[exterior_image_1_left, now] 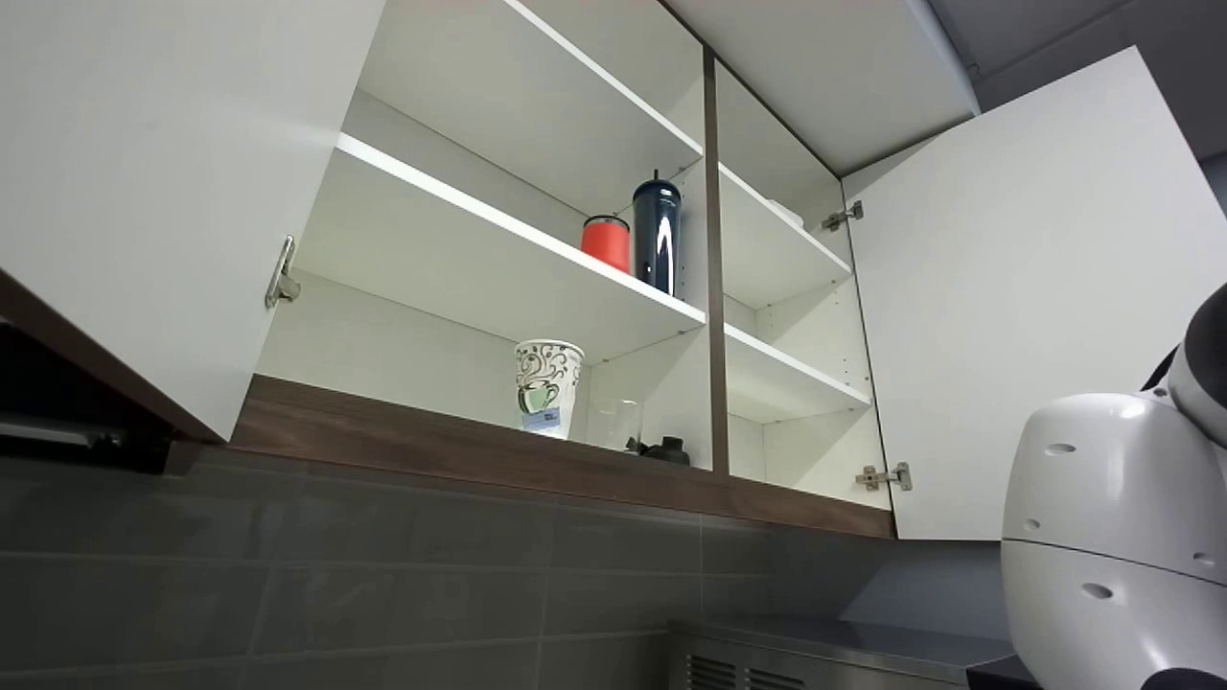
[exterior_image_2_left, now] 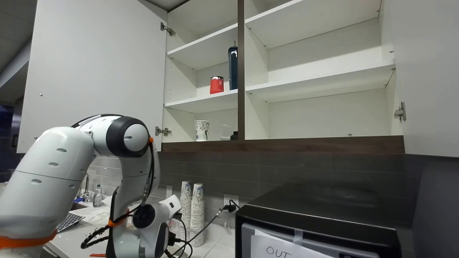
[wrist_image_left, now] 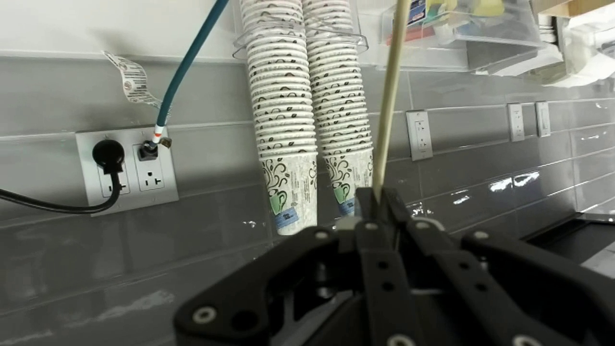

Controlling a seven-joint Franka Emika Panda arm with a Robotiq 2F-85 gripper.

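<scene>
My gripper is shut on a thin pale wooden stick (wrist_image_left: 392,92), which runs up past the top edge of the wrist view. Behind it, two tall stacks of patterned paper cups (wrist_image_left: 286,132) stand against the grey tiled wall, apart from the stick as far as I can tell. Exterior view 2 has the arm (exterior_image_2_left: 129,135) bent over the counter at left, its fingers not discernible there. On the lowest cabinet level stand a patterned paper cup (exterior_image_1_left: 548,385), a clear glass (exterior_image_1_left: 615,424) and a black object (exterior_image_1_left: 666,450). A red tumbler (exterior_image_1_left: 606,242) and a dark blue bottle (exterior_image_1_left: 658,237) occupy the shelf above.
Both cabinet doors (exterior_image_2_left: 94,73) (exterior_image_1_left: 1035,310) stand open. A black appliance (exterior_image_2_left: 318,210) with a paper sign takes up the counter at right. Cables (wrist_image_left: 193,57) hang near a wall outlet (wrist_image_left: 128,170). The cabinet's other half has bare shelves (exterior_image_2_left: 322,81).
</scene>
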